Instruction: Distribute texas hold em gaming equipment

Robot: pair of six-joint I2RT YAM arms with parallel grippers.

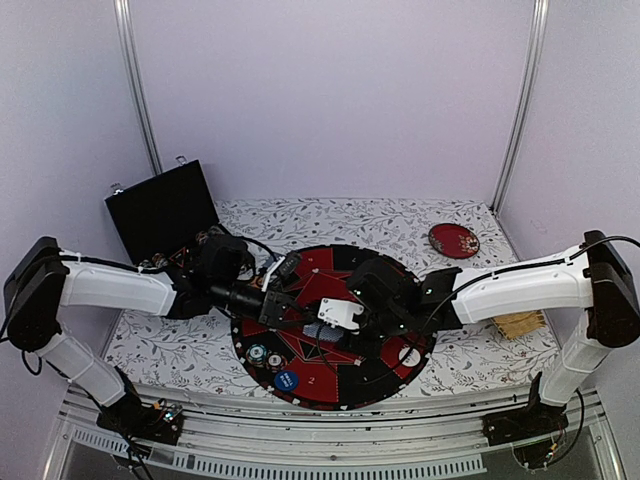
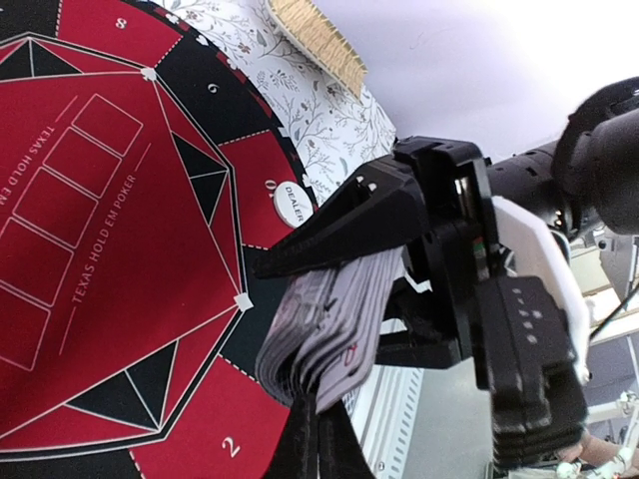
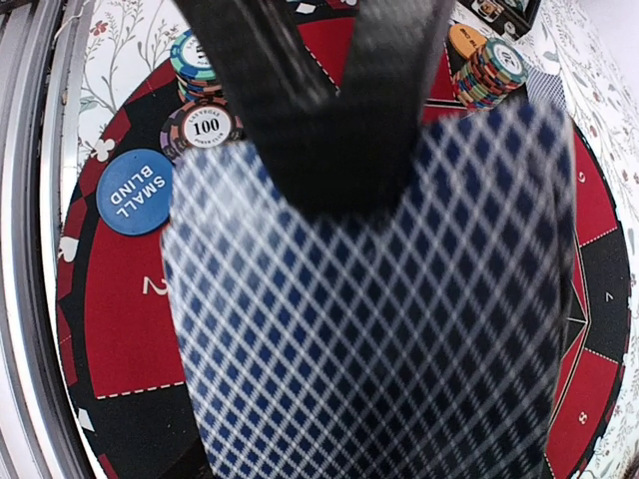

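A deck of cards, blue checkered back (image 3: 379, 319), fills the middle of the right wrist view. Its fanned white edges (image 2: 344, 324) show in the left wrist view, where my right gripper is closed round the deck above the table mat (image 1: 318, 385). My left gripper is shut, its tips right at the deck's edge. Seen in the right wrist view, its black fingers (image 3: 344, 170) overlap the top of the card back. Nothing shows between them; whether they touch a card is hard to tell.
On the mat lie the blue small blind button (image 3: 137, 192), the white dealer button (image 2: 293, 204) and several chip stacks (image 3: 496, 65). An open black case (image 1: 165, 215) stands back left, a red round tray (image 1: 454, 240) back right, a woven basket (image 1: 520, 324) at right.
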